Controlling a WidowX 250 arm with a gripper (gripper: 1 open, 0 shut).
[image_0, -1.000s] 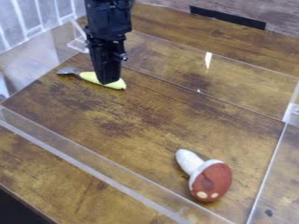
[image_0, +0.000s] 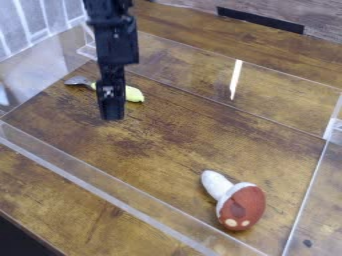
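Note:
My black gripper (image_0: 115, 106) hangs low over the wooden surface at the left back, its fingers pointing down and standing open, just in front of a yellow-green object (image_0: 131, 94) with a grey metal end, like a utensil, which it partly hides. At the front right lies a toy mushroom (image_0: 238, 205) with a white stem and a reddish-brown cap.
Clear plastic walls enclose the wooden work area on the sides and front. The middle and front left of the surface are bare. A thin white upright strip (image_0: 235, 78) shows at the back.
My gripper has moved down toward the surface, in front of the yellow-green object. The object and the mushroom look unmoved.

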